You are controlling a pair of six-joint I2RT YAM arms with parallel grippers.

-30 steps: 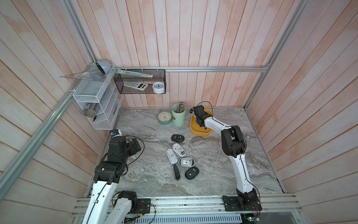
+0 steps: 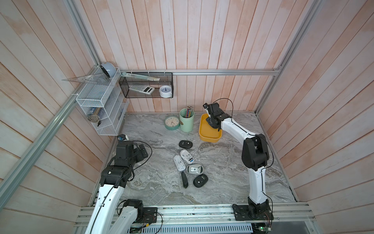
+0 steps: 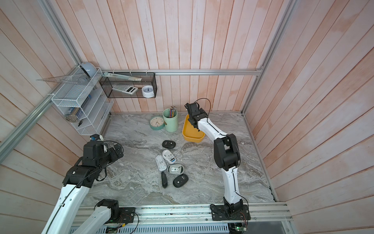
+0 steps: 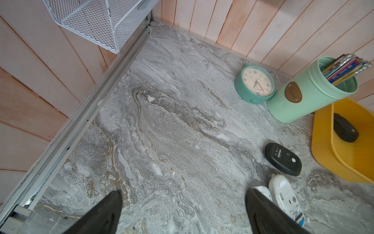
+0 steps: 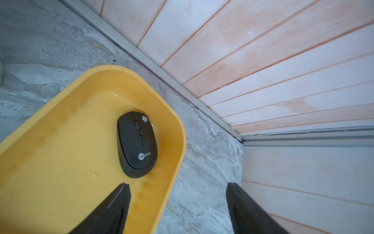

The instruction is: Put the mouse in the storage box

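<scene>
A black mouse lies on the floor of the yellow storage box, near one end wall; the left wrist view shows this mouse (image 4: 345, 128) in the box as well. Over the box's side hangs my right gripper, open, its fingers apart and empty, clear of the mouse. On the table left of the box several more mice lie loose: a black one (image 4: 283, 158), white ones, and another black one (image 2: 200, 180) nearer the front. My left gripper is open above bare table at the left.
A green pen cup (image 4: 300, 95) and a round green clock (image 4: 255, 83) stand left of the box. White mesh shelves (image 2: 99, 102) and a black wire rack (image 2: 146, 84) hang at the back left. Table right of the box is free.
My right arm has moved right and its gripper has risen from inside the box toward its right side. The left arm has shifted slightly. The loose mice have stayed put.
</scene>
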